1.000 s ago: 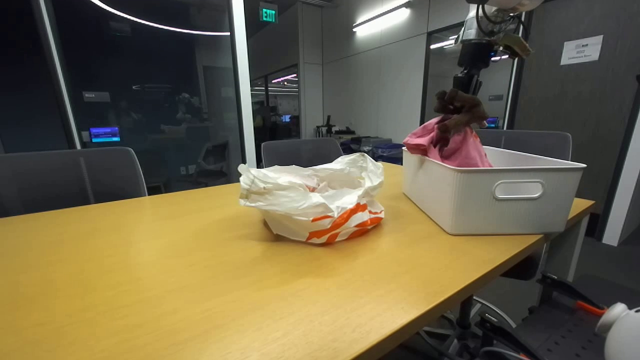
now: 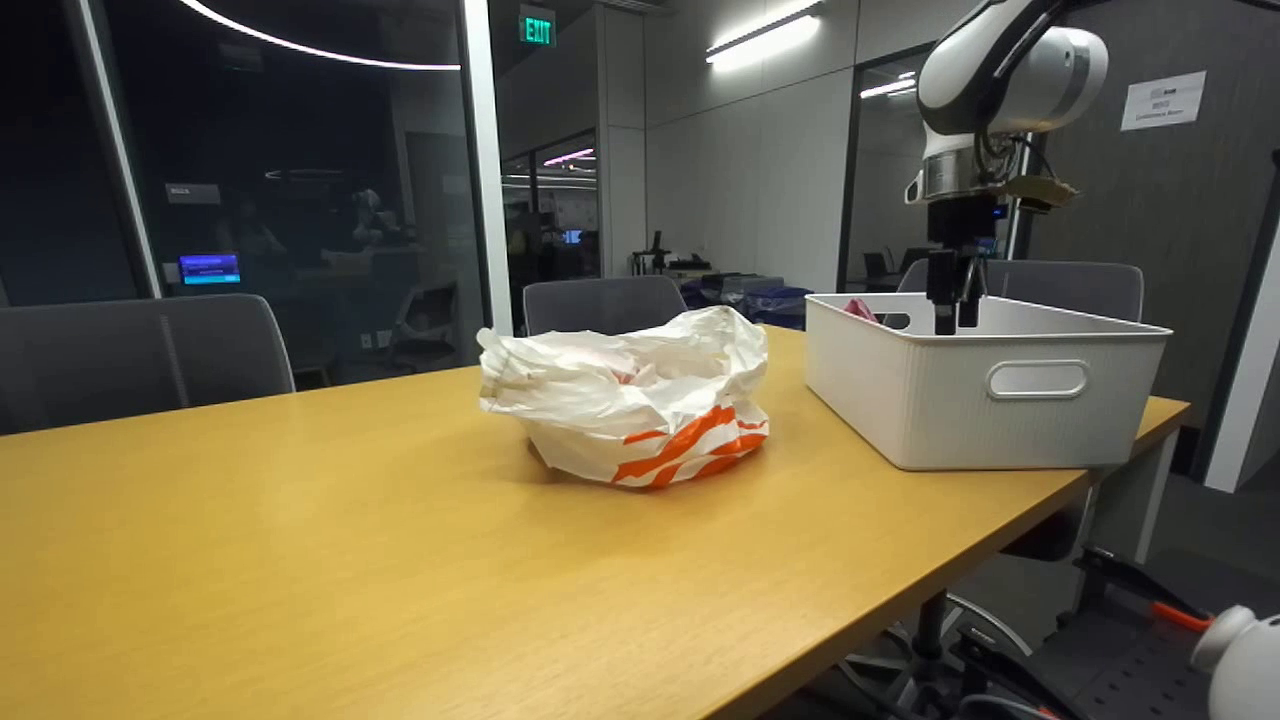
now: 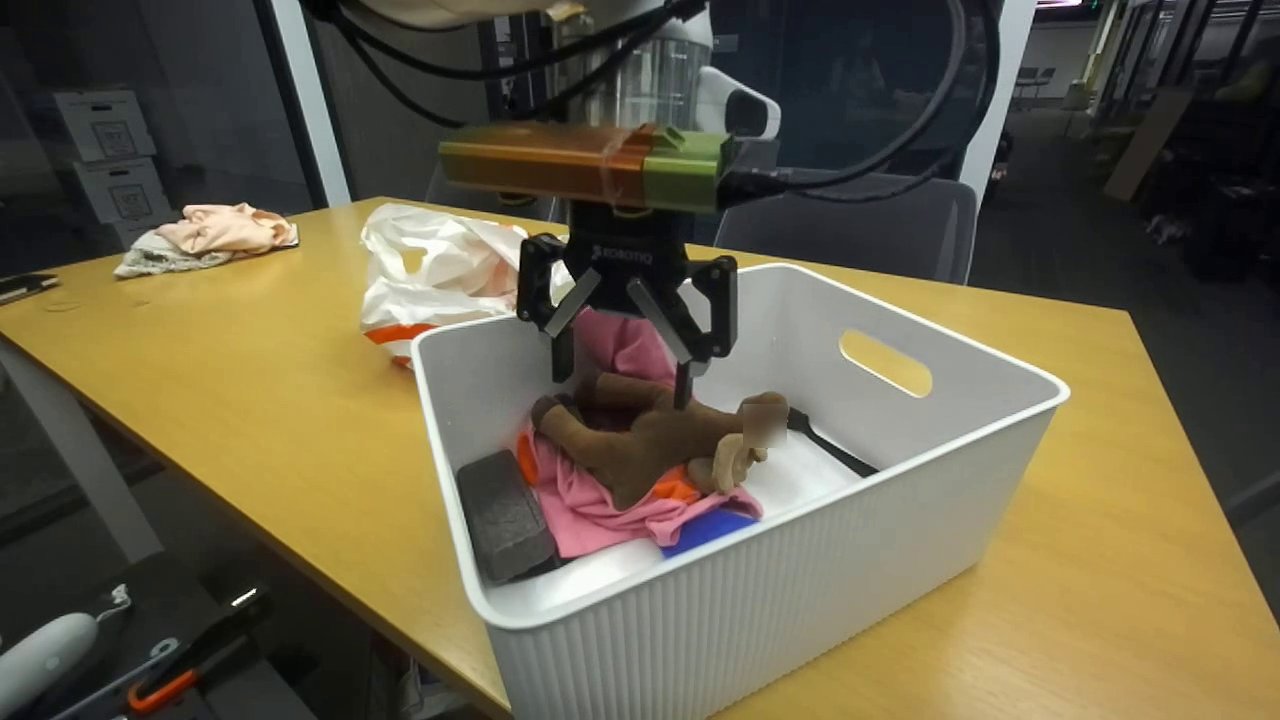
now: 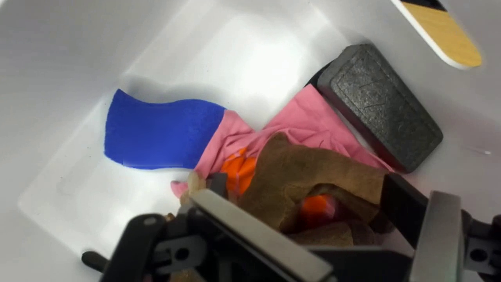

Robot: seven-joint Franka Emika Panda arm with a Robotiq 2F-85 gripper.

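My gripper [image 3: 623,371] points down into the white bin [image 3: 768,588], its fingers spread apart and nothing gripped. Between and below them lies a brown plush toy [image 3: 648,444], heaped on a pink cloth [image 3: 582,510] in the bin. In the wrist view the brown toy [image 4: 300,174] partly covers the pink cloth [image 4: 310,110] and something orange [image 4: 240,169]. A blue piece [image 4: 162,131] sticks out from under the cloth, and a dark grey block [image 4: 380,103] touches the cloth's edge. My own fingers hide part of the toy there.
A black handle [image 3: 834,442] lies on the bin floor. Beside the bin stands a crumpled white plastic bag [image 2: 612,408] with orange print. Folded cloths [image 3: 216,234] rest at the table's far end. The bin walls surround my fingers; the table [image 2: 300,540] left of the bag is clear.
A second ago the brown toy and pink cloth hung from my gripper above the bin rim. Now the gripper is lower and open, and both lie inside the bin.
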